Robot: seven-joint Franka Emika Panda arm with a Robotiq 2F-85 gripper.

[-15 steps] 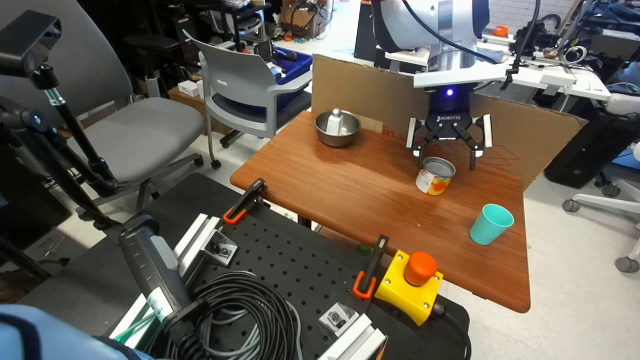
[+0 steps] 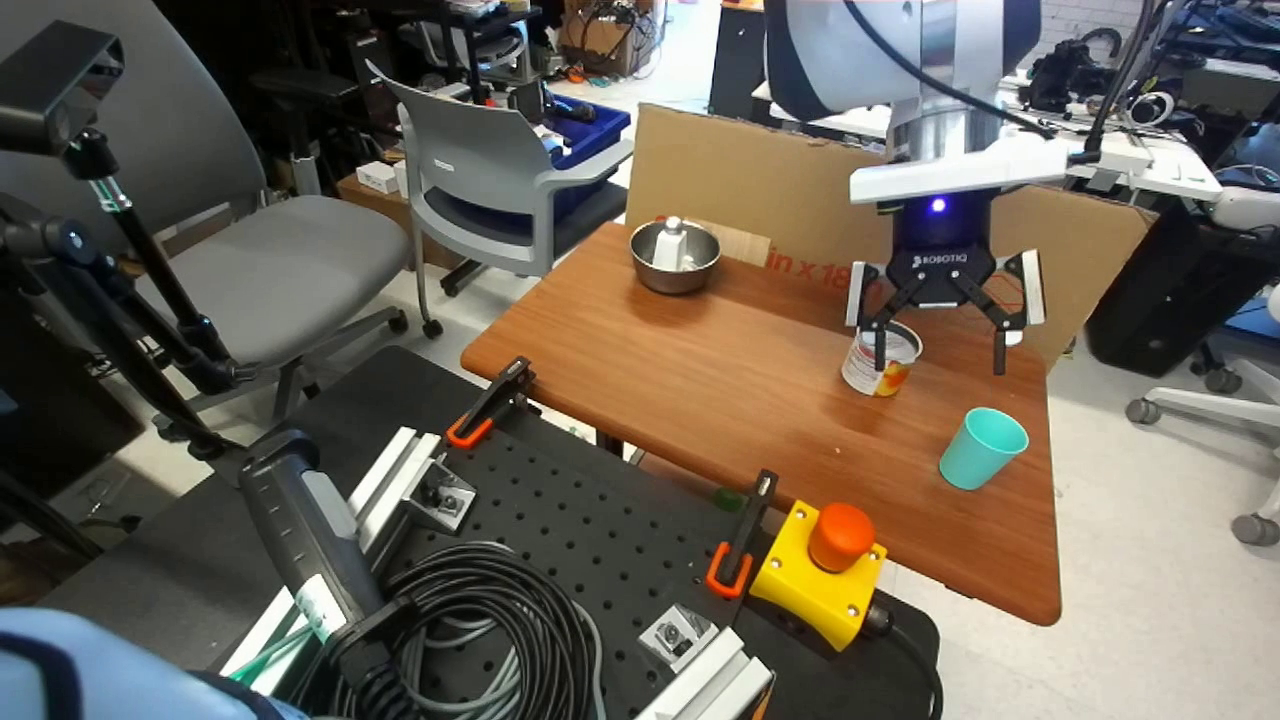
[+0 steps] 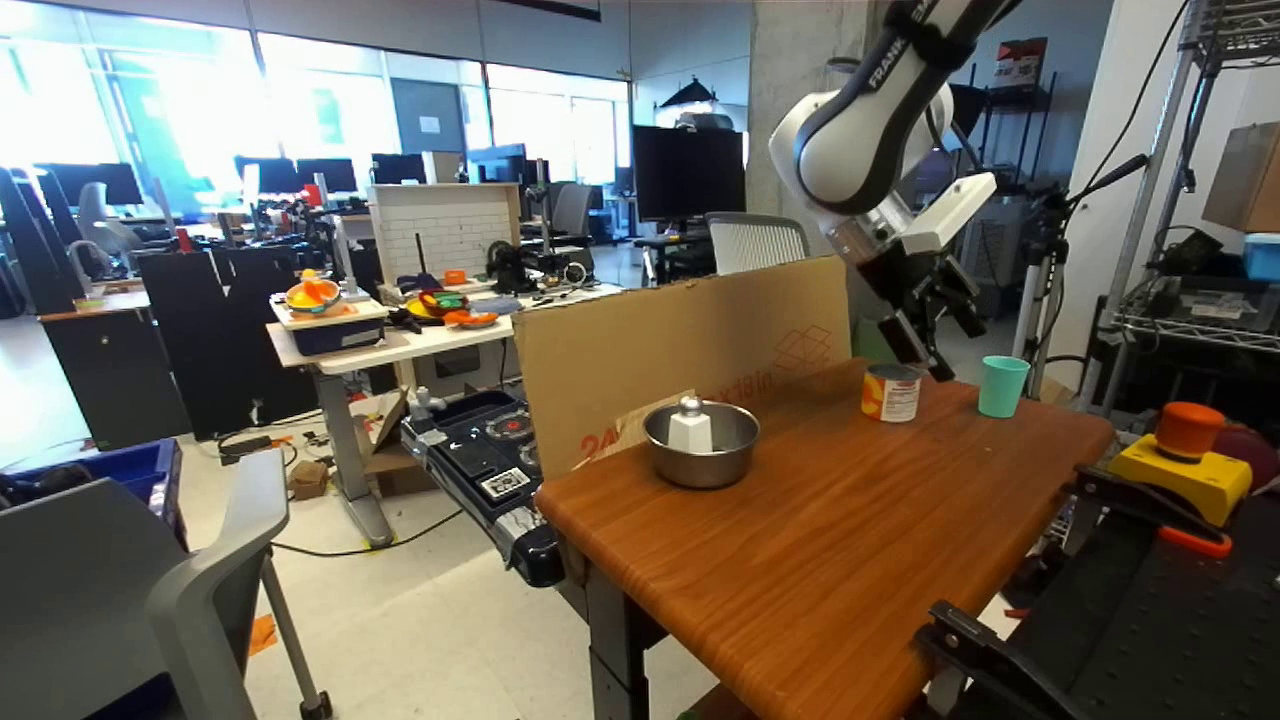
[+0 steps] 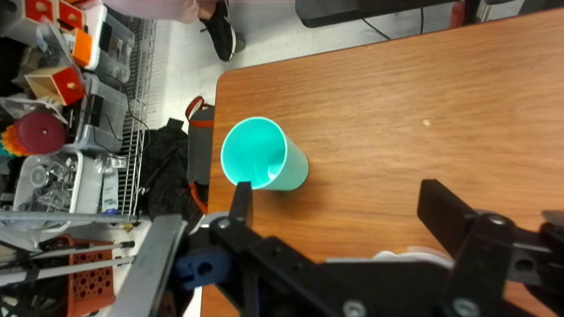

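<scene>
My gripper (image 2: 941,362) stands open above the right part of the table, nothing held between its fingers. A tin can with a paper label (image 2: 882,361) sits upright just behind the left finger in exterior view 1; whether they touch I cannot tell. In exterior view 2 the can (image 3: 890,395) is just below and left of the gripper. A turquoise cup (image 2: 982,450) stands upright near the table's right edge, apart from the fingers. From the wrist, the cup (image 4: 291,166) appears beyond the left finger, while a pale rounded edge shows partly hidden behind the gripper.
A metal bowl (image 2: 674,278) holding a white bottle-like object stands at the table's far left. Cardboard (image 3: 708,348) walls the back edge. Clamps and a yellow box with a red button (image 2: 821,576) sit along the front. The table's middle is clear.
My gripper has moved right and somewhat toward the front, staying open. The can has shifted slightly right, and the cardboard's right part has moved. The cup and bowl are where they were.
</scene>
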